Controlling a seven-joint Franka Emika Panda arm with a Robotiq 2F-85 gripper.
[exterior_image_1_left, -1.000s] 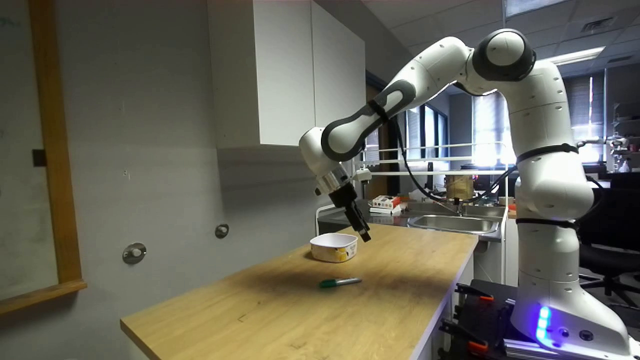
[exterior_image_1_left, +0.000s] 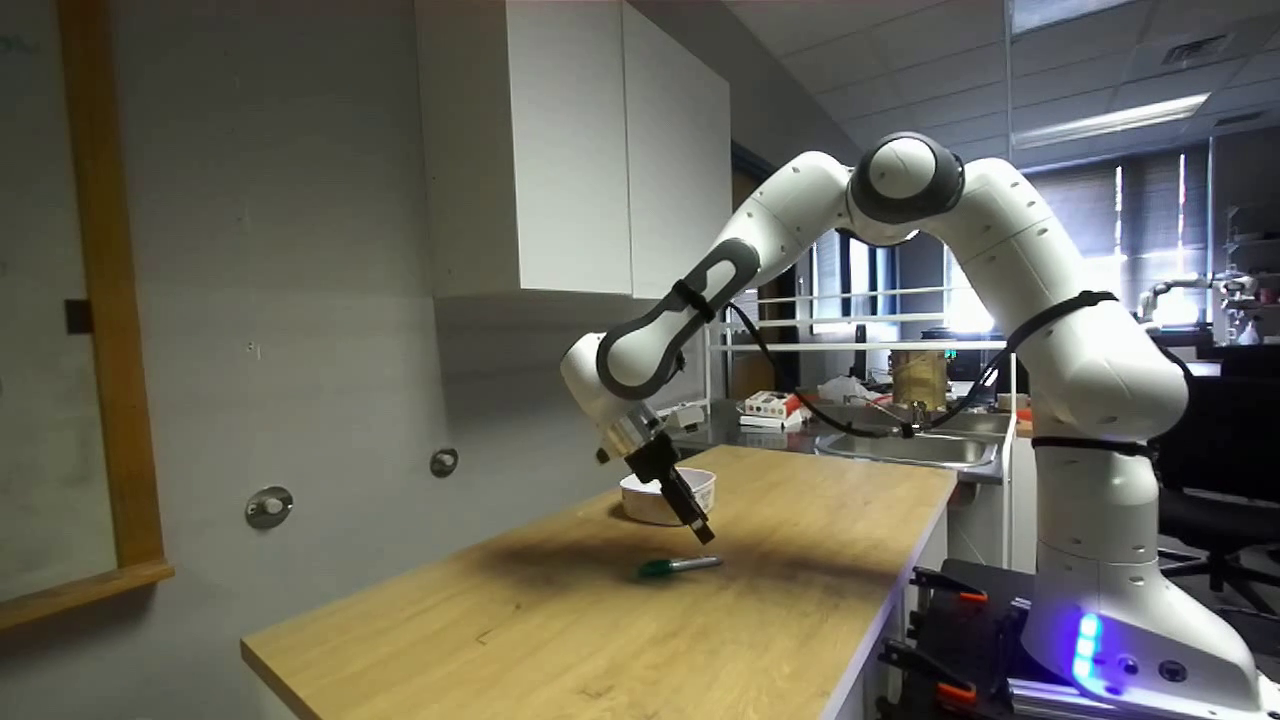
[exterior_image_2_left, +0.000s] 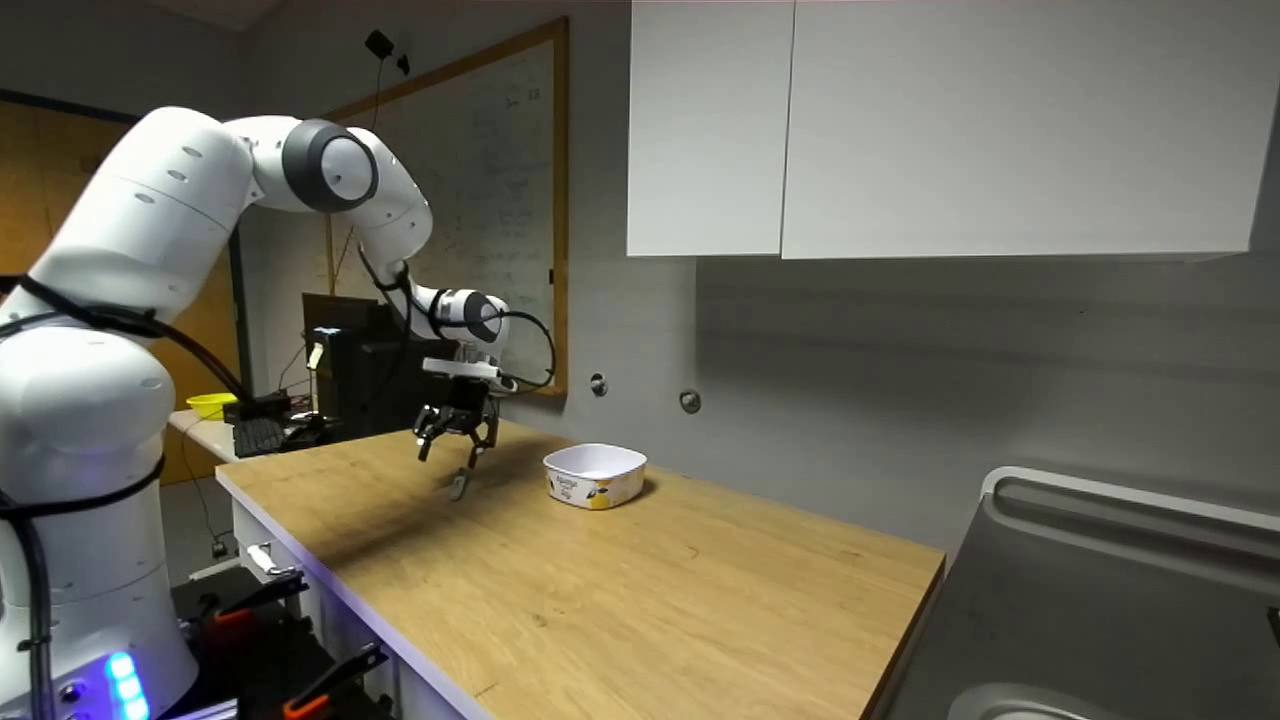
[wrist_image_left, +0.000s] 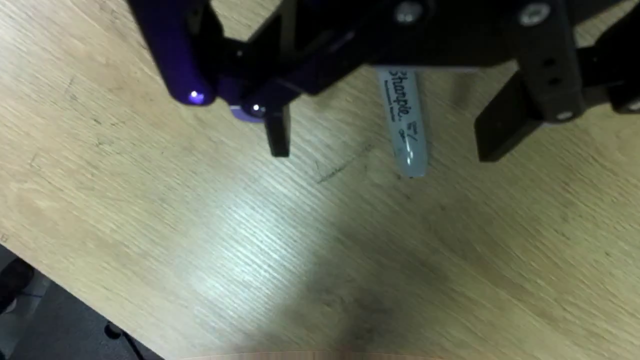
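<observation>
A Sharpie marker (exterior_image_1_left: 680, 565) with a green cap lies flat on the wooden counter. Its grey barrel (wrist_image_left: 403, 120) shows in the wrist view between the spread fingers, while the cap end is hidden behind the gripper body. My gripper (exterior_image_1_left: 703, 535) hangs tilted just above the marker, not touching it. In exterior view 2 the gripper (exterior_image_2_left: 441, 468) is open, with a gap between its fingers; the marker shows there on the counter, just below the fingers. A white bowl (exterior_image_2_left: 595, 478) with a lemon print stands on the counter, partly behind the gripper in exterior view 1.
The wooden counter (exterior_image_2_left: 624, 600) is clear toward its near end. Overhead hangs a white cabinet (exterior_image_1_left: 570, 156), and the wall runs along the counter's back edge. A sink (exterior_image_1_left: 908, 449) lies beyond the far end.
The arm has lowered and reached out. My gripper has moved down and slightly left in exterior view 1, from beside the bowl to just over the marker. Bowl and marker have not moved.
</observation>
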